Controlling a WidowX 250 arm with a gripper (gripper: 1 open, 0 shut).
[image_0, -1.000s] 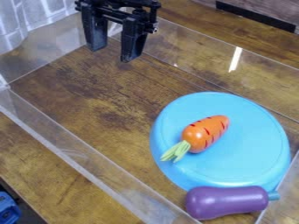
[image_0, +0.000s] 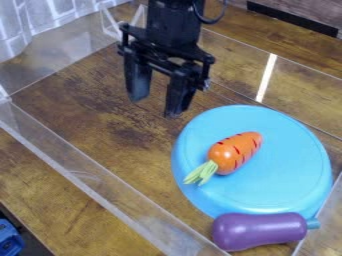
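Note:
My black gripper (image_0: 158, 88) hangs over the wooden floor of the clear-walled enclosure, up and left of a light blue plate (image_0: 274, 185). Its fingers are spread apart with nothing visible between them. An orange toy carrot (image_0: 234, 150) with pale green leaves lies on the plate. A purple toy eggplant (image_0: 257, 231) lies at the plate's lower edge, at the bottom right.
Clear plastic walls (image_0: 94, 185) border the wooden surface. A small blue object (image_0: 8, 238) sits outside at the bottom left corner. The left and middle of the wooden floor are clear.
My gripper has moved down in the view and slightly right, closer to the plate. The carrot, plate and eggplant are unmoved.

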